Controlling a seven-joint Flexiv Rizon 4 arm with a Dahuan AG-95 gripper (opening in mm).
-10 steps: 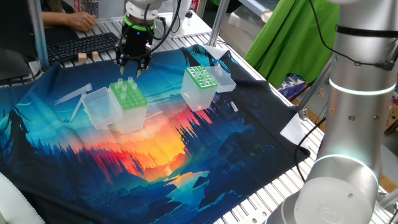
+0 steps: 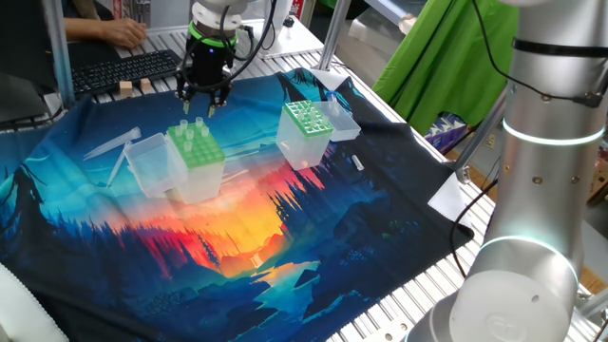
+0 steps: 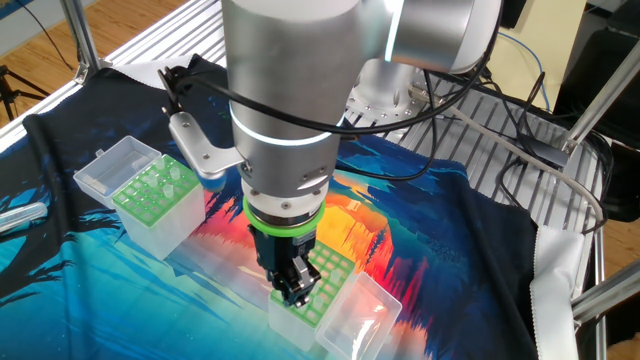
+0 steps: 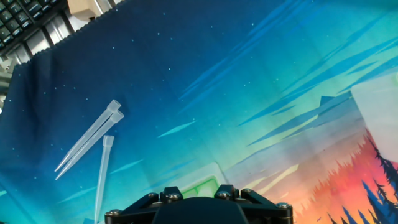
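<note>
My gripper (image 2: 199, 110) hangs open above the far side of the cloth, its fingertips apart with nothing between them. In the wrist view the gripper also shows two separated fingers, and a bit of green rack (image 4: 202, 187) peeks out behind them. Close by, a clear box with a green rack top (image 2: 197, 142) carries several upright clear tips. A second green-topped box (image 2: 307, 119) stands to its right in one exterior view; in the other exterior view that box (image 3: 160, 195) is on the left. Loose clear pipette tips (image 4: 90, 137) lie flat on the cloth.
Open clear lids (image 2: 152, 163) adjoin the boxes. A small white piece (image 2: 357, 162) lies right of the second box. A keyboard (image 2: 128, 70) and a person's hand (image 2: 123, 32) are beyond the cloth's far edge. The front of the cloth is clear.
</note>
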